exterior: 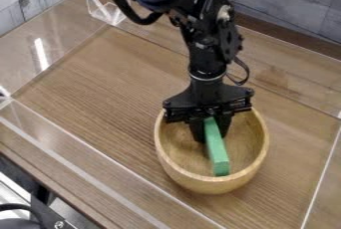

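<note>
A light tan bowl (189, 178) sits on the wooden table, right of centre. In it lies a long green block (217, 153), tilted along the bowl's depth. The black gripper (210, 120) is down at the bowl's rear part, over the block's upper end, and appears shut on it; the fingertips are partly hidden by the gripper body.
The wooden table (94, 104) is clear on the left. A raised wooden edge runs along the back right, and a small clear plastic item (107, 4) stands at the far left back. Dark cables lie at the lower left corner.
</note>
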